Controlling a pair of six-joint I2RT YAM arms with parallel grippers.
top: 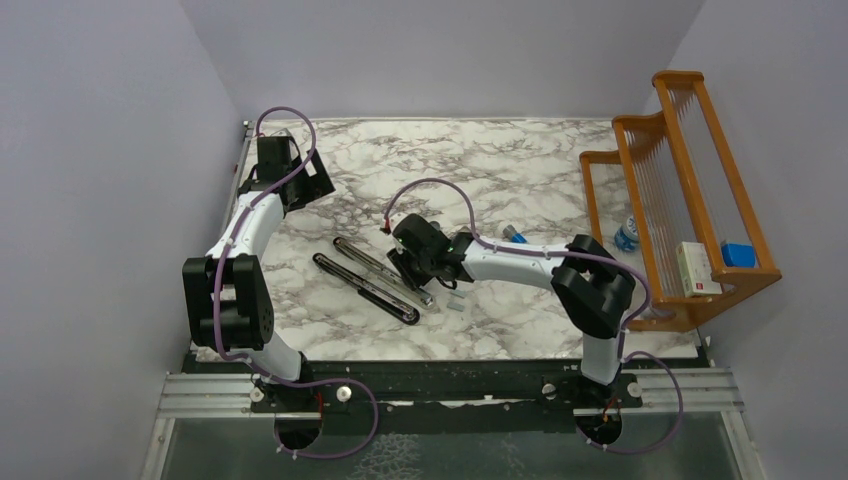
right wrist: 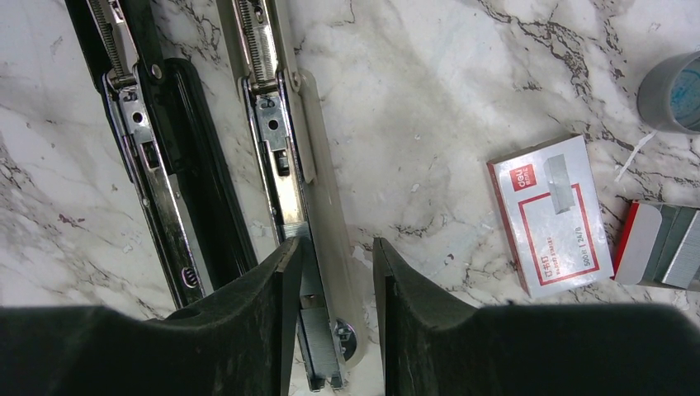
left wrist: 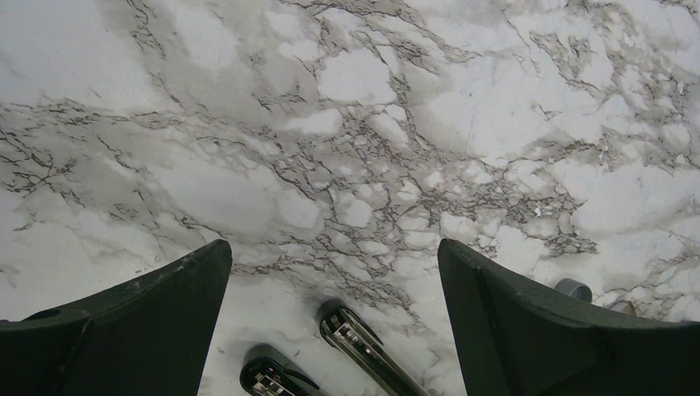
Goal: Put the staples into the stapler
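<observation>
The grey stapler (right wrist: 334, 239) lies opened out on the marble table, its metal channel exposed. Staples (right wrist: 319, 340) appear to lie in that channel near its front end. Over it my right gripper is part open, one fingertip (right wrist: 289, 250) overlapping the channel and the other to its right. Nothing shows held between them; whether the left finger touches the staples I cannot tell. Alongside lies a black stapler (right wrist: 210, 165), opened too. Far to the left, away from both staplers, my left gripper stands open and empty above bare table.
Right of the staplers are a staple box (right wrist: 549, 219), an opened box with staples (right wrist: 673, 247) and a grey cup (right wrist: 673, 95). A wooden shelf (top: 665, 130) occupies the table's right side. The back of the table is clear.
</observation>
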